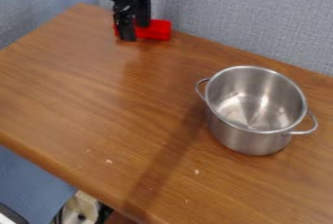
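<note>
My black gripper (132,25) reaches down from the top of the view to the back of the wooden table, over a red block (159,30) lying near the wall. Its fingers overlap the block's left part; whether they grip it or only straddle it is too small to tell.
A steel pot (255,111) with two side handles stands on the right of the table. The middle and left of the table are clear. A grey wall runs behind, and the table's front left edge drops to a blue-grey area.
</note>
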